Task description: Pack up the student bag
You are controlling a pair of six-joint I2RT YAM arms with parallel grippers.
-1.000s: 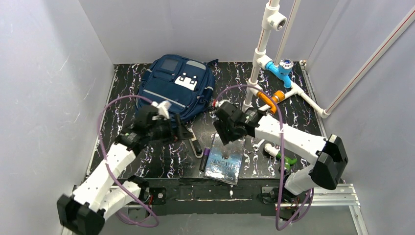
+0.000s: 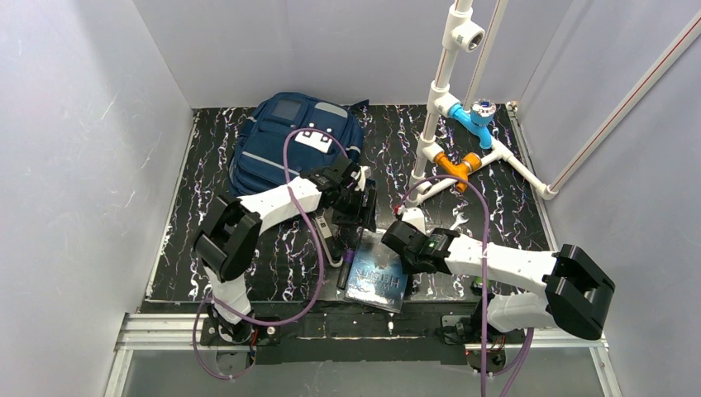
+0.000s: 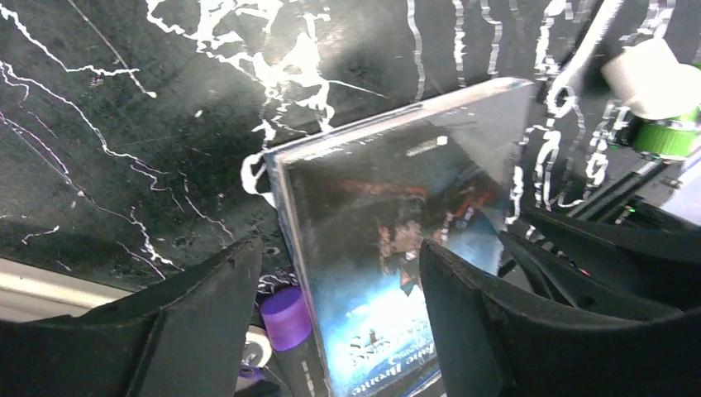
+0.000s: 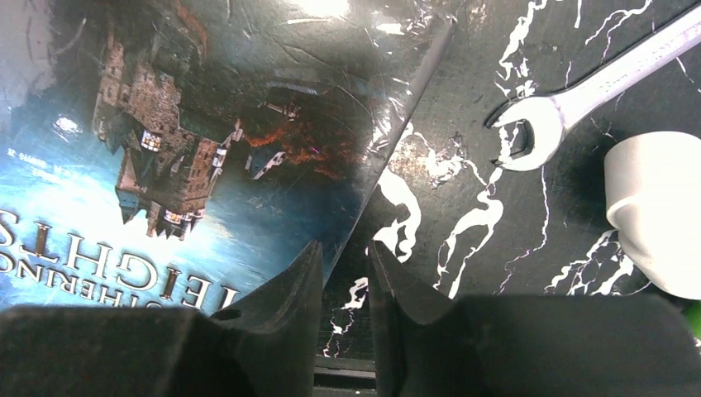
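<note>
A dark blue book (image 2: 376, 277) lies flat near the front edge of the table, its castle cover facing up. The navy student bag (image 2: 285, 136) rests at the back left. In the left wrist view, my left gripper is part open at the book, its fingers straddling the left edge at one end. My right gripper has its fingers a narrow gap apart, with the book's long side edge running between the tips; contact cannot be judged. A purple-capped marker (image 3: 286, 318) lies along the book's left side, beside a long grey-and-black tool (image 2: 328, 241).
A wrench (image 4: 541, 124) and a white pipe fitting (image 4: 657, 211) with green parts lie right of the book. A white pipe frame (image 2: 428, 136) with blue and orange valves stands at the back right. Bare table shows at the left front.
My left arm has swung right from beside the bag to above the book's far end. The right arm has come down and forward to the book's right side. The book stays put.
</note>
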